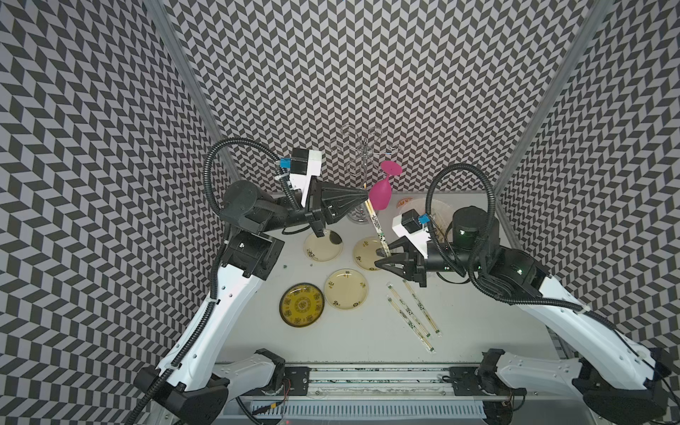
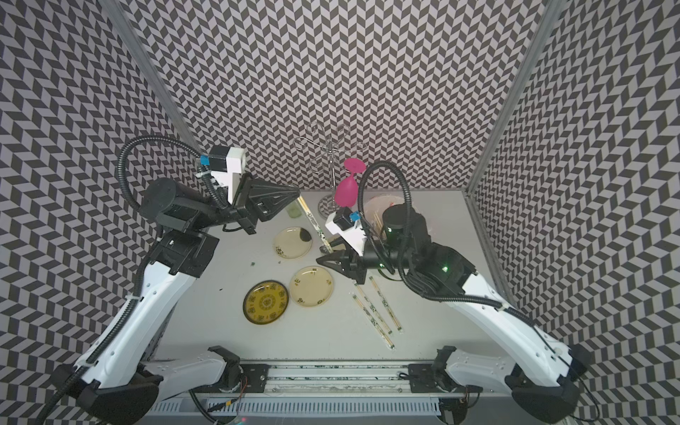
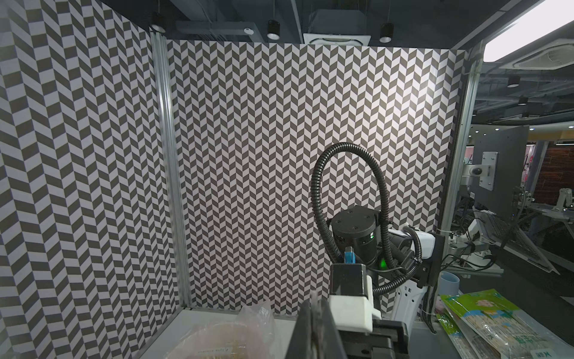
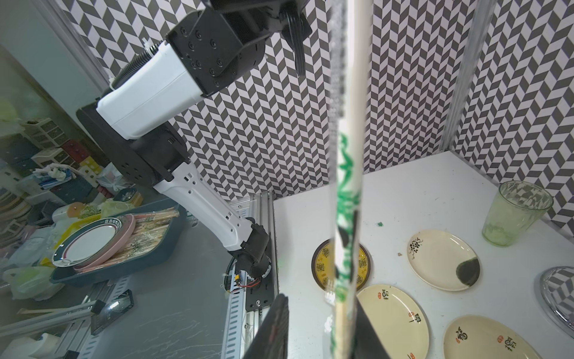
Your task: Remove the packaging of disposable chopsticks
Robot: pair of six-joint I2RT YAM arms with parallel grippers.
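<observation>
A wrapped pair of chopsticks stands slanted in mid-air between my grippers, its upper end by the left fingertips, its lower end at the right ones. My left gripper is shut at that upper end; whether anything thin is between its tips I cannot tell. My right gripper is part open around the lower end; whether both fingers touch it I cannot tell. Three more wrapped pairs lie on the table below the right arm.
Several plates lie on the table's middle and left, with a green glass near them. A metal rack with a pink object stands at the back, a plastic bag at back right. The table's front right is fairly clear.
</observation>
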